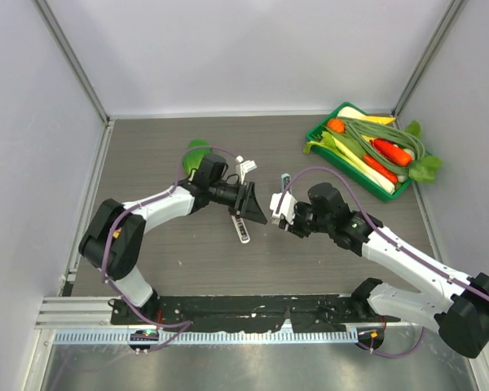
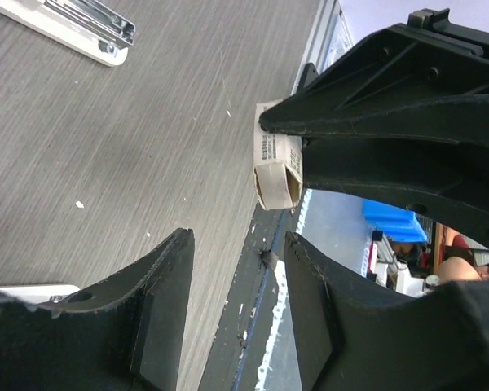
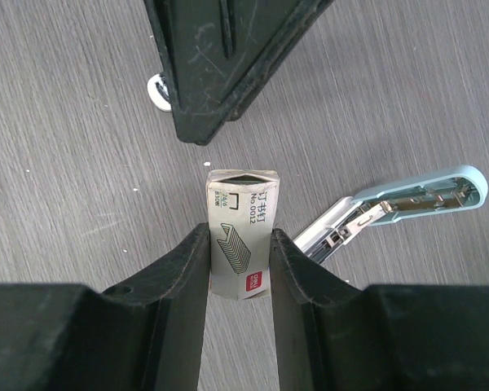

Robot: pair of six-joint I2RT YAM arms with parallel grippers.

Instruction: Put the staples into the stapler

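My right gripper is shut on a small white staple box (image 3: pixel 243 236), which stands upright between its fingers with printed text and a red mark. Beneath and to the right of the box lies an opened stapler (image 3: pixel 428 195) with a pale blue cover, on the table. My left gripper is partly open and empty, its fingertips pointing toward the box (image 2: pixel 279 155) but apart from it. In the top view the two grippers nearly meet above the table's middle. A second long white stapler-like piece (image 1: pixel 241 230) lies partly hidden under the left gripper.
At the back right stands a green basket (image 1: pixel 352 167) full of vegetables. A green vegetable (image 1: pixel 197 153) lies behind the left arm. The wood-grain table is clear in front of the grippers, up to its front edge.
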